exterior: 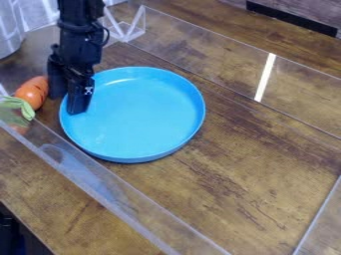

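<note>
A black gripper [70, 85] reaches down from the top left, its tip low at the left rim of a round blue plate [134, 118]. An orange carrot [32, 92] with a pale green top lies just left of the plate, beside the gripper. Whether the fingers are open or shut, or hold anything, is too dark to tell.
A crumpled white cloth lies at the top left edge. Clear plastic walls border the wooden table [246, 159], which is bare to the right of the plate.
</note>
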